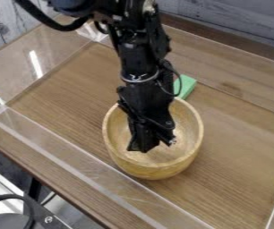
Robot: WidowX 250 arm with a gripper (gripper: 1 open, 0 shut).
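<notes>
The black robot arm hangs from the top of the view down over a round wooden bowl (164,163) on the wooden table. My gripper (140,141) points down inside the bowl, dark against its pale interior. It looks shut, and I see nothing between its fingers. The bowl's floor is partly hidden behind it.
A green object (185,87) lies behind the bowl, partly hidden by the arm. The wooden table (55,107) is clear to the left and right, with clear plastic panels along its edges. Black cables sit at the bottom left, and a white wall stands behind.
</notes>
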